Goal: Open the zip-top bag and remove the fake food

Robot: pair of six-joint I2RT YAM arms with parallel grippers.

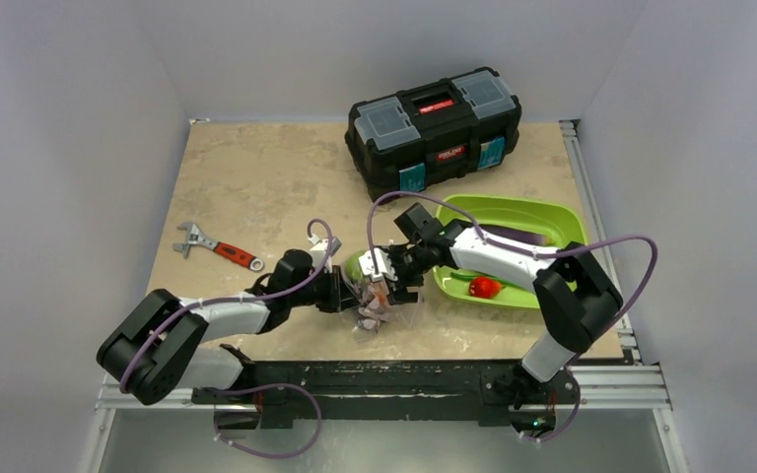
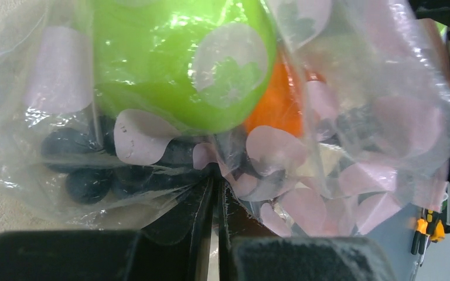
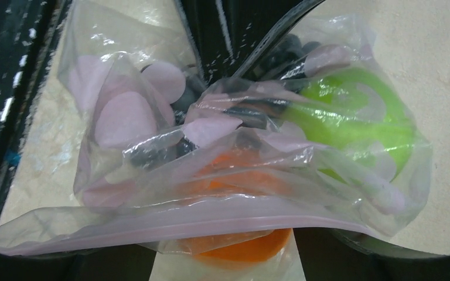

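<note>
A clear zip top bag with pale dots [image 3: 126, 120] lies on the table between both arms. Inside it are a round green food [image 2: 176, 64], dark grapes [image 2: 88, 184] and an orange food [image 3: 243, 246], whose lower part shows past the zip edge. My left gripper is shut at the bag's left side, with bag film at its tips. In the right wrist view my right gripper stands open at the zip edge, fingers spread to either side of the orange food, not closed on it. Bag film hides parts of the foods.
A green bin [image 1: 513, 210] at the right holds a red food [image 1: 485, 287], an eggplant and other pieces. Behind stands a black toolbox [image 1: 444, 123]. An adjustable wrench [image 1: 227, 251] lies on the left; the tabletop at back left is clear.
</note>
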